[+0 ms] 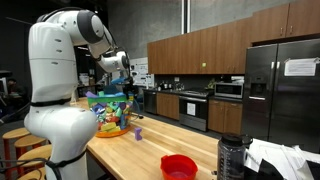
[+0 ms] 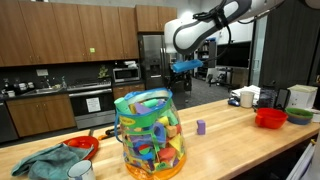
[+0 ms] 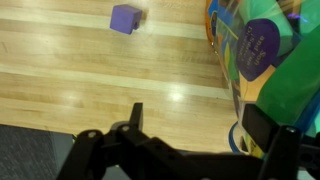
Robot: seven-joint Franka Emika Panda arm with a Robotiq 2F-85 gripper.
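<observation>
My gripper is open, its two dark fingers wide apart at the bottom of the wrist view, with only bare wood between them. In exterior view 2 the gripper [image 2: 190,67] hangs high above the table, behind and to the right of the toy-filled container. This clear container [image 2: 148,128], green-rimmed and packed with colourful objects, stands upright on the table; its side fills the right of the wrist view, partly behind a finger. A small purple block [image 3: 125,19] lies alone on the wood, well below the gripper's height.
A red bowl [image 2: 269,118] and a green bowl [image 2: 299,117] sit toward the right of exterior view 2. At its left are a red plate [image 2: 84,146], a teal cloth [image 2: 52,162] and a white mug [image 2: 81,172]. Much of the wooden table around the purple block is clear.
</observation>
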